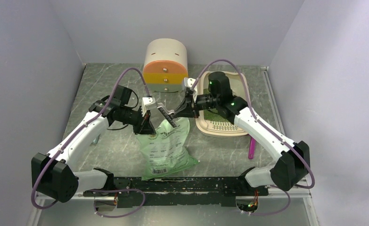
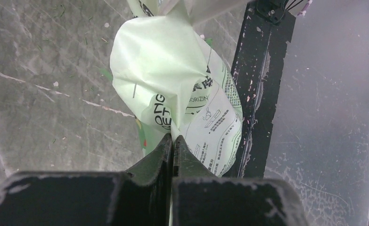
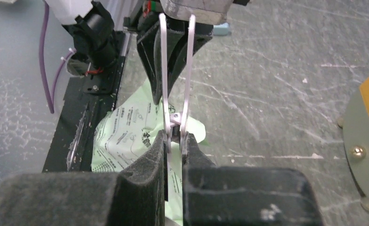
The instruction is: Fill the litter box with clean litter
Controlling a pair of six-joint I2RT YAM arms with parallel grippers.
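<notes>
A green and white litter bag [image 1: 166,153] lies at the front middle of the floor. My left gripper [image 1: 145,130] is shut on its top, which is bunched between the fingertips in the left wrist view [image 2: 173,141]. Just above and right of it, my right gripper [image 1: 180,114] is shut on a pale, open bag clip with a dark toothed strip, held over the bag's top; in the right wrist view its two pale bars rise from the fingertips. The litter box [image 1: 222,132], holding green litter, sits at the right, partly hidden by the right arm.
A rounded drawer cabinet [image 1: 166,56] stands at the back middle. A magenta scoop handle [image 1: 251,149] lies in front of the box. A light blue item [image 3: 221,29] lies on the left side. Floor is clear at the back left.
</notes>
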